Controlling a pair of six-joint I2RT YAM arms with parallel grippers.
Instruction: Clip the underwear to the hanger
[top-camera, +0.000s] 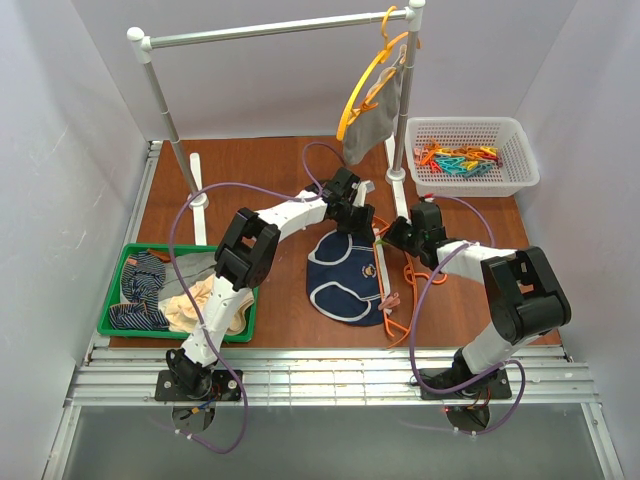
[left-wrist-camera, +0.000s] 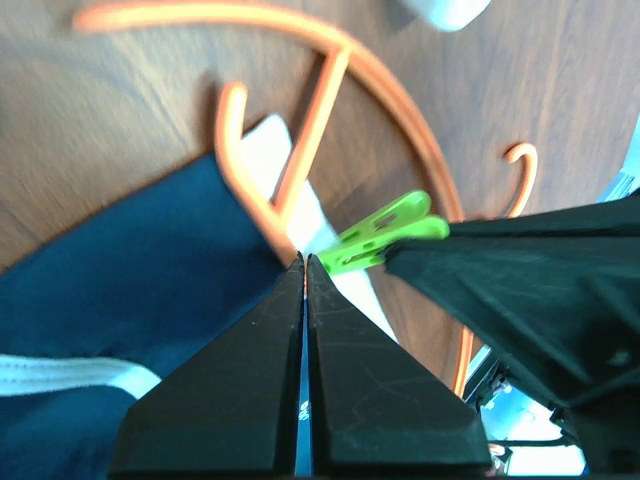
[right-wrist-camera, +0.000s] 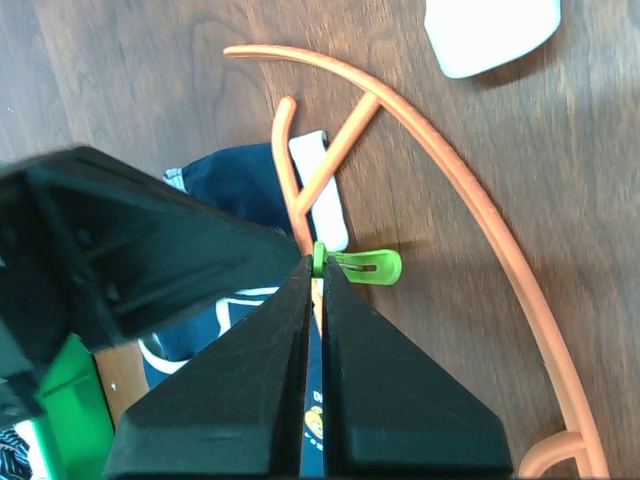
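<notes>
Navy underwear (top-camera: 340, 280) lies flat on the table beside an orange hanger (top-camera: 395, 328), with a pink clip (top-camera: 390, 300) at its near end. At the far end a green clip (left-wrist-camera: 385, 235) sits over the hanger's prong and white band. My left gripper is shut at that prong; no held cloth is visible. My right gripper is shut, its tips at the green clip's end; whether they grip it is unclear. Each gripper shows in the other's wrist view, close beside it.
A green bin (top-camera: 105, 320) of clothes is at left. A white basket (top-camera: 515, 165) of clips stands at back right. Above, a rack (top-camera: 275, 30) holds a yellow hanger (top-camera: 352, 100) with grey cloth. Bare table lies left of the underwear.
</notes>
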